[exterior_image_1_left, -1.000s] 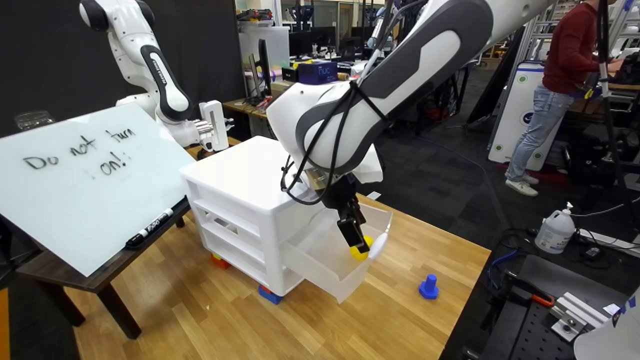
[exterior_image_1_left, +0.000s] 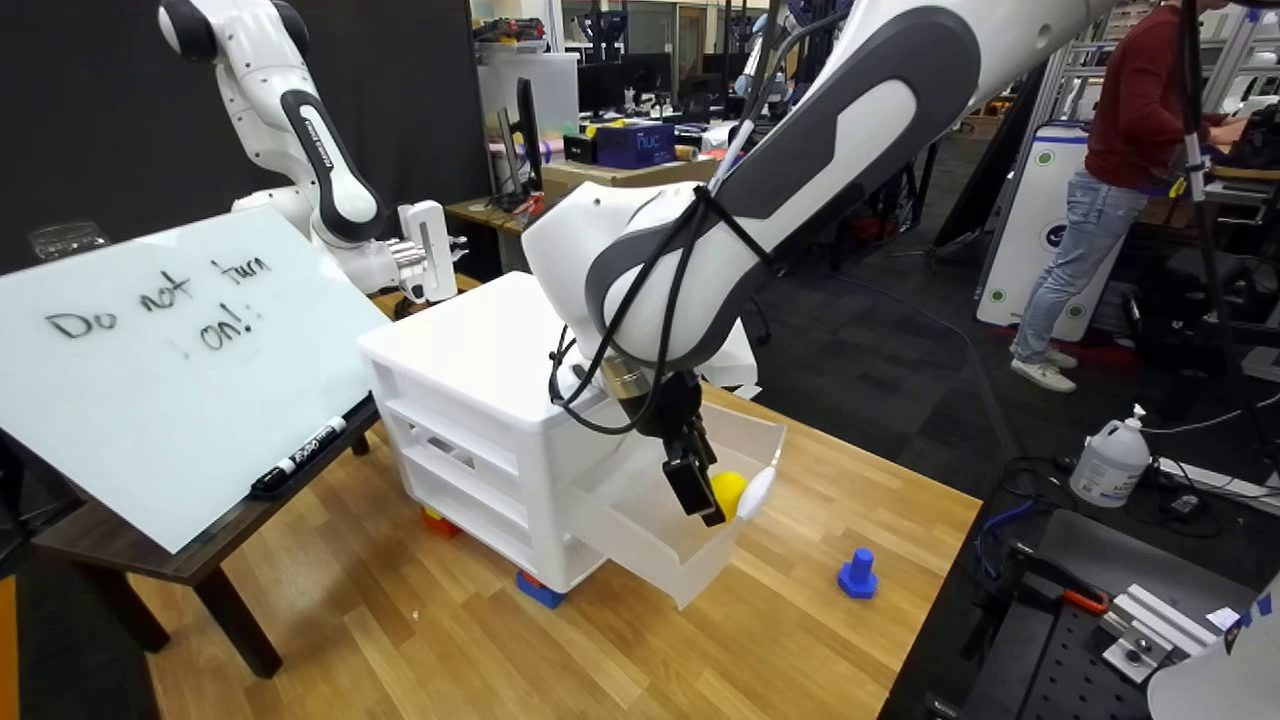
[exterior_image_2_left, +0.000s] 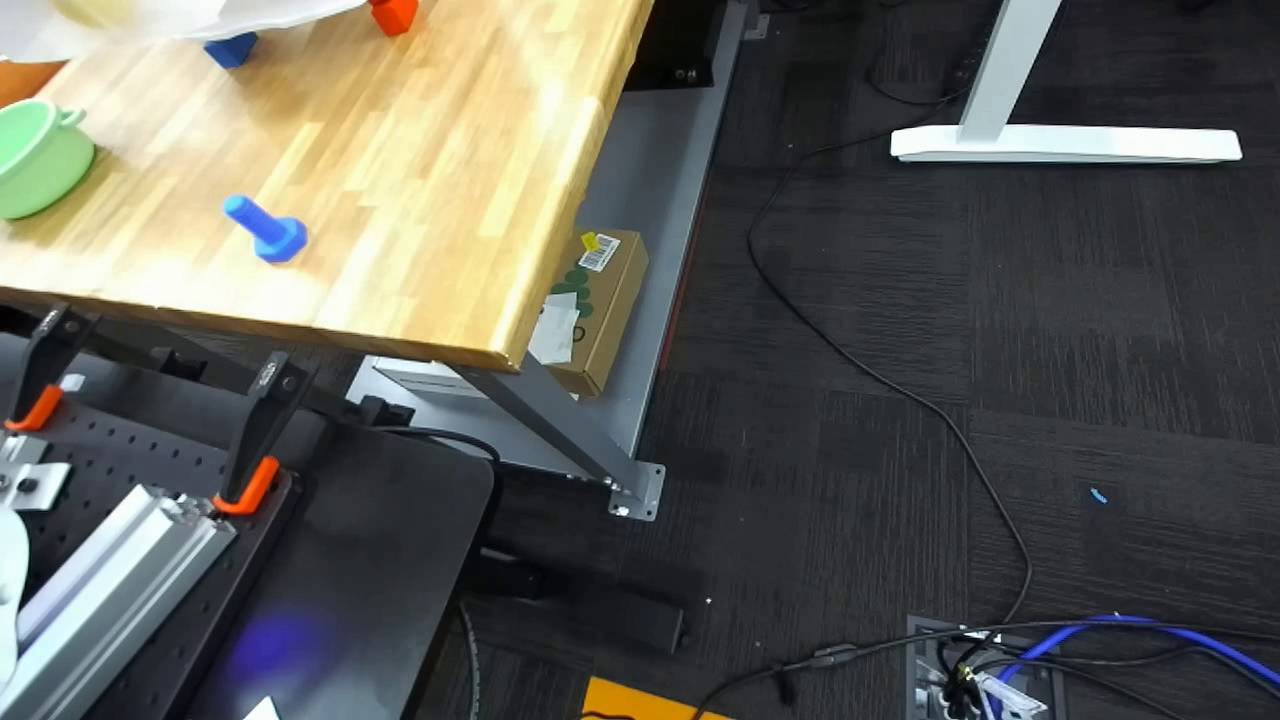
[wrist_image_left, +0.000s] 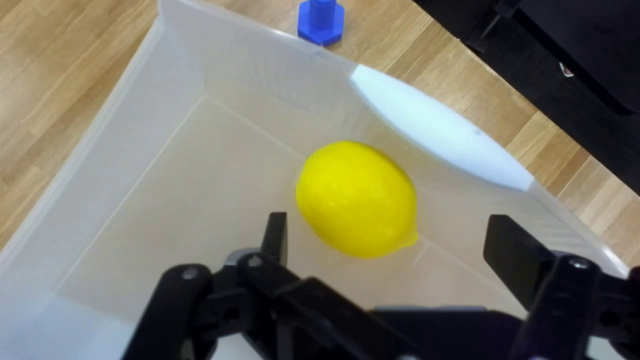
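Observation:
A yellow lemon (wrist_image_left: 357, 201) lies on the floor of the pulled-out translucent drawer (wrist_image_left: 174, 198), close to its front wall. In exterior view 1 the lemon (exterior_image_1_left: 727, 490) is partly covered by my black gripper (exterior_image_1_left: 710, 504), which reaches down into the drawer (exterior_image_1_left: 588, 522). The wrist view has my gripper open, one finger to each side of the lemon's lower part, with clear gaps and no contact visible. The drawer belongs to a white drawer unit (exterior_image_1_left: 462, 348). How far the fingertips are above the drawer floor is hard to tell.
A blue bolt-shaped piece (exterior_image_1_left: 858, 576) stands on the wooden table beyond the drawer front. A green pot (exterior_image_2_left: 42, 162) is at the table's left in exterior view 2. A tilted whiteboard (exterior_image_1_left: 180, 360) stands left of the unit. Table with a blue bolt-shaped piece on it surrounds the drawer front.
My gripper has moved lower and slightly left in exterior view 1, deeper into the drawer. More of the lemon shows beside it. The drawer and bolt-shaped piece have stayed put.

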